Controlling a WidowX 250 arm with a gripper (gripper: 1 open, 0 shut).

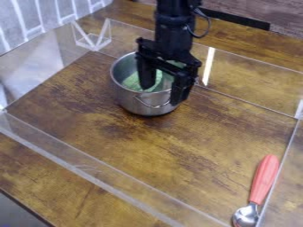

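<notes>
A metal pot (140,99) with a wire handle stands in the upper middle of the wooden table, with something light green (136,81) inside it. My black gripper (165,82) is over the pot's right part, its open fingers down at or inside the rim and partly covering the contents. Whether the fingers touch anything is unclear.
A red-handled scoop (265,176) with a metal head lies at the right front. Clear plastic walls (35,133) border the work area on the wooden table (130,168). The front middle and left are free.
</notes>
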